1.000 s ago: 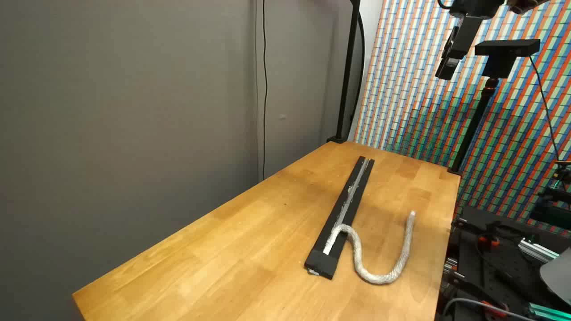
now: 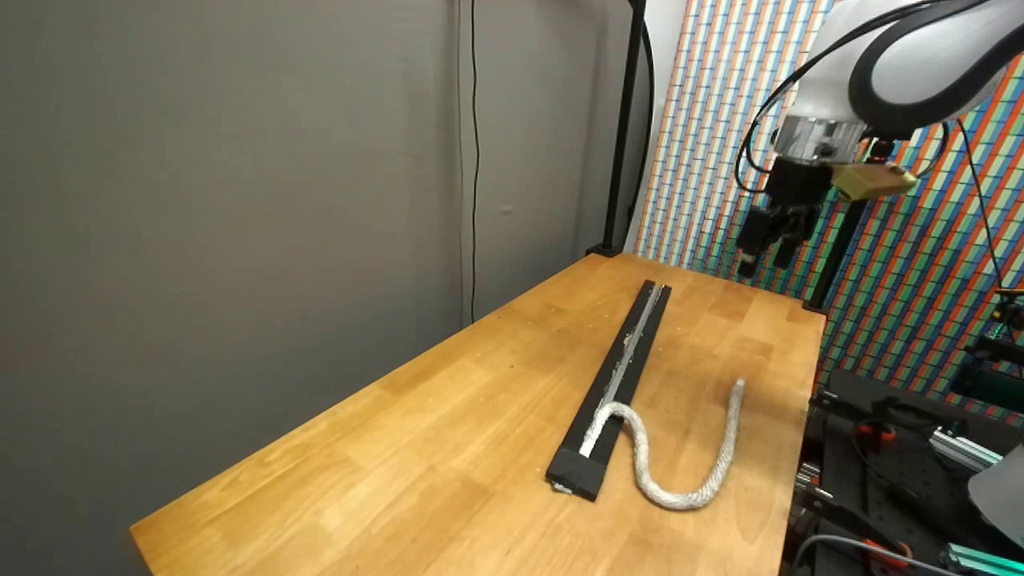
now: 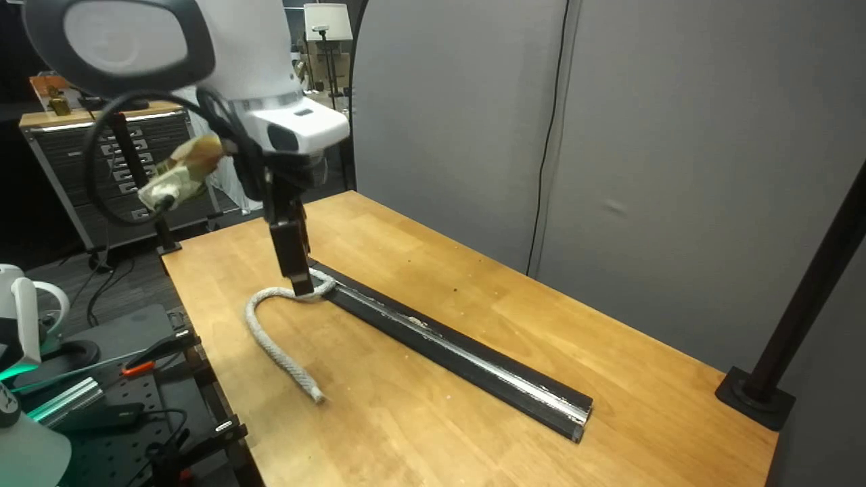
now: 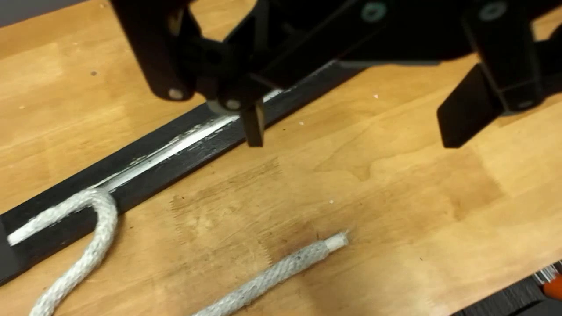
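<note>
A grey-white braided rope [image 2: 669, 498] lies in a loose curve on the wooden table. One end rests in the groove of a long black channel strip [image 2: 630, 369], at the end capped in black; the other end lies free on the wood. In the wrist view the rope's free tip [image 4: 337, 241] shows below the fingers, and the strip [image 4: 158, 158] runs diagonally behind them. My gripper is open, its fingers wide apart with nothing between them. It hangs in the air above the table, clear of the rope, as exterior view 1 also shows [image 2: 766, 269].
Black poles stand at the table's corners, one with its base [image 3: 755, 398] on the wood. A grey wall panel [image 3: 690, 162] borders one long side. Tools and a dark cart [image 2: 902, 461] sit beside the other. Most of the tabletop is bare.
My gripper has come down and leftward in exterior view 1, closer to the table. The rope and the strip lie as before.
</note>
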